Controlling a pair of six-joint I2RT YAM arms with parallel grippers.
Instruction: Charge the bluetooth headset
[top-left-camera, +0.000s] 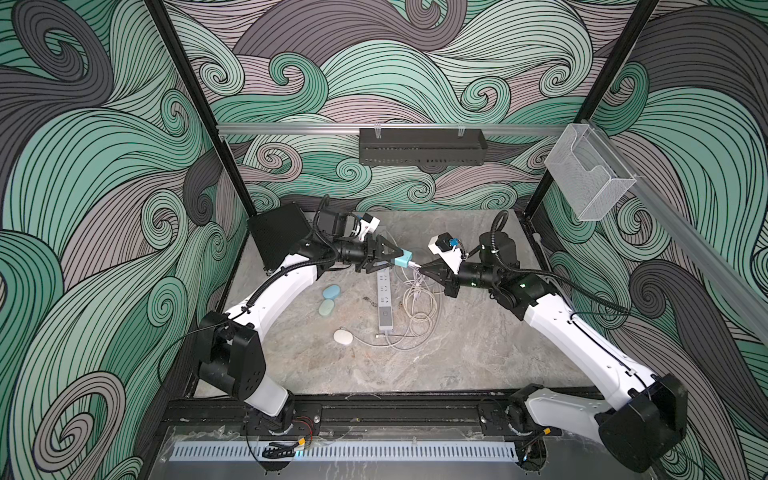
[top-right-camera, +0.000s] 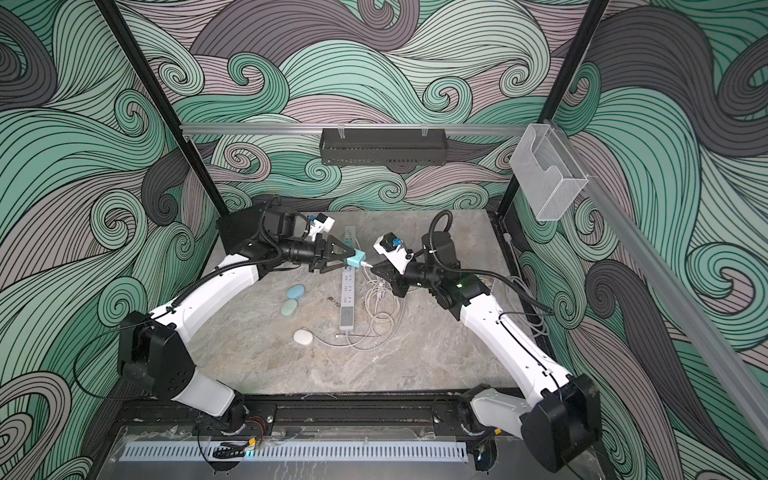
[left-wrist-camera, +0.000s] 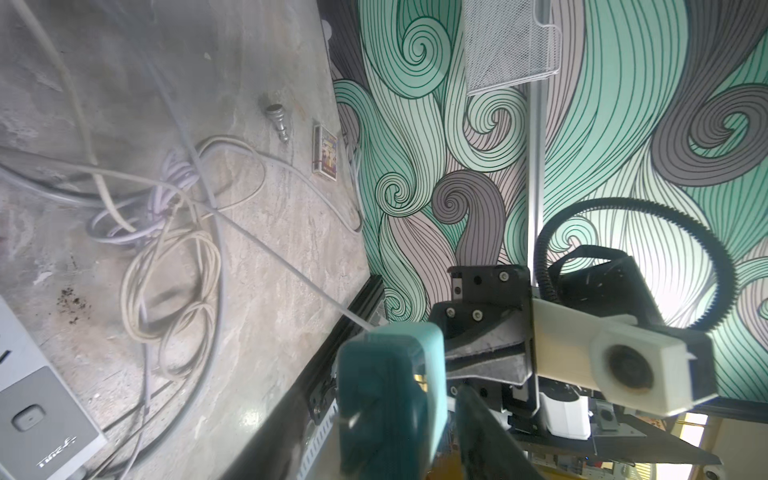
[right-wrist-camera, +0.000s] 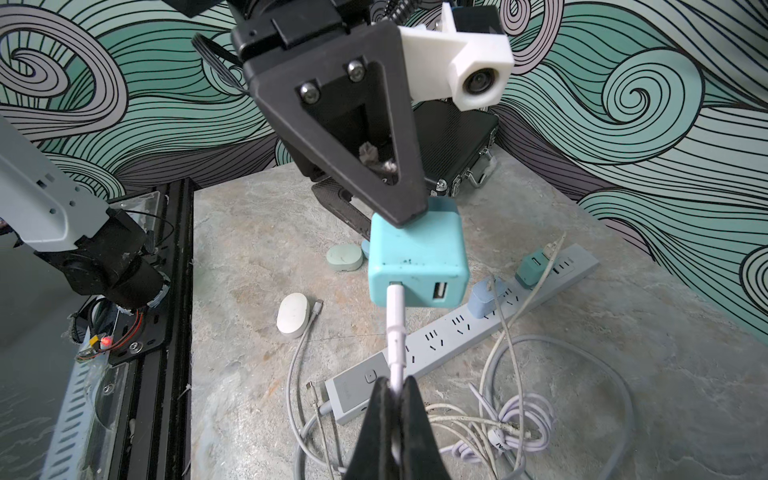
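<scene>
A teal charger block (right-wrist-camera: 418, 260) hangs in the air between the two arms, a white cable plug (right-wrist-camera: 396, 312) seated in one of its ports. My right gripper is shut on that cable just behind the plug. My left gripper is closed on the block, its blurred fingers (left-wrist-camera: 289, 432) on either side, holding it. The block hides part of the far finger in the right wrist view. On the table lies a white oval headset case (right-wrist-camera: 293, 314), a cable end beside it. Behind stands the power strip (right-wrist-camera: 360, 384).
A blue plug (right-wrist-camera: 482, 297) and a green plug (right-wrist-camera: 532, 268) occupy the strip's far end. Loose cable coils (right-wrist-camera: 532, 420) lie alongside it. Pale green (top-left-camera: 326, 307) and blue (top-left-camera: 331, 292) oval cases rest left of the strip. A black case (top-left-camera: 280, 233) fills the back left corner.
</scene>
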